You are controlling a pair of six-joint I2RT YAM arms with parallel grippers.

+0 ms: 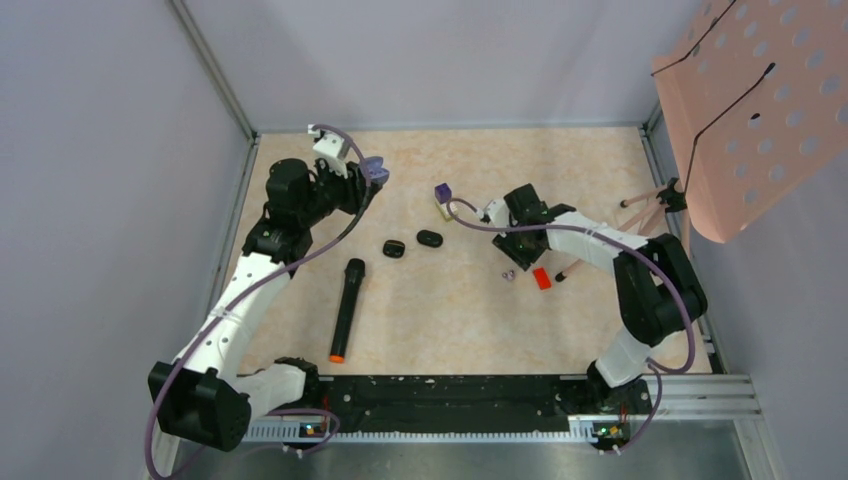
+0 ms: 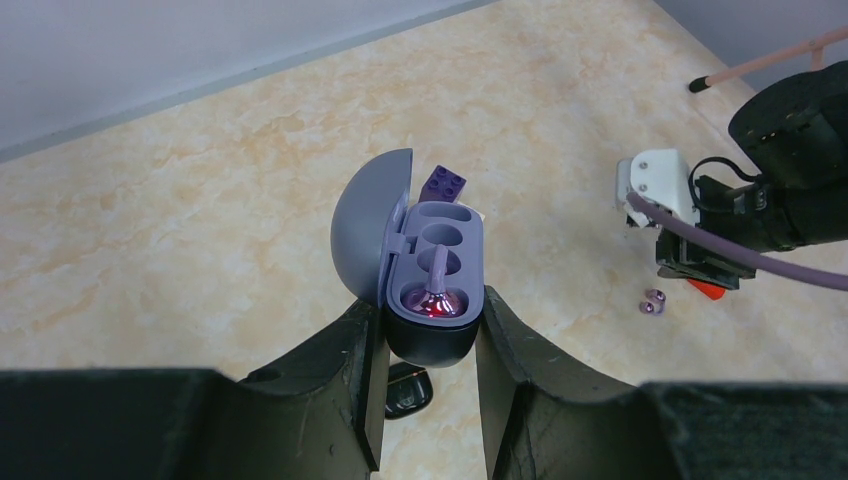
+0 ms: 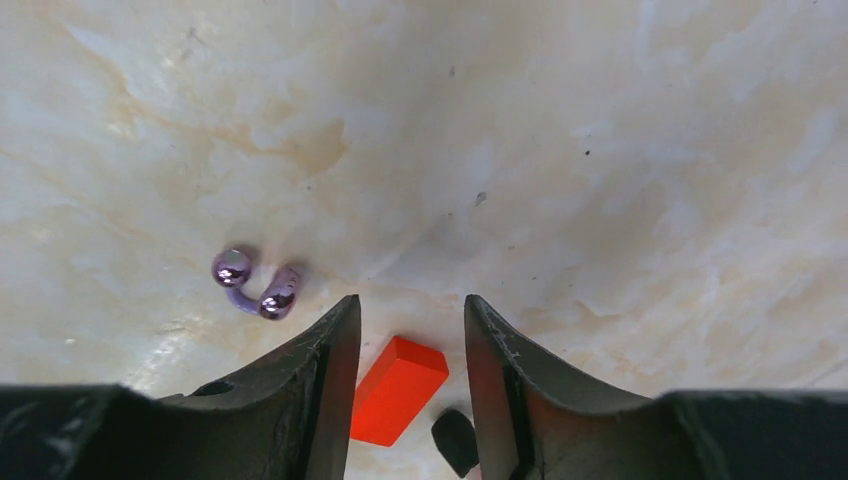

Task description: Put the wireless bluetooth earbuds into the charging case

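My left gripper is shut on the lavender charging case (image 2: 437,255), raised above the table with its lid (image 2: 368,225) open to the left. In the case's lowest well sits an earbud (image 2: 438,285), its curved purple band sticking up; the upper wells look empty. On the table lies another earbud (image 3: 255,288), a purple clip with two shiny rounded ends. It rests to the left of my right gripper, which has its fingers apart and nothing between them. From above, this gripper (image 1: 526,258) is just up and right of the loose earbud (image 1: 509,275).
A red block (image 3: 398,392) lies close to the right gripper, with a black tripod foot (image 3: 457,440) beside it. Two small black cases (image 1: 393,249), a microphone (image 1: 347,310) and a purple block (image 1: 443,192) stand elsewhere. The front middle of the table is clear.
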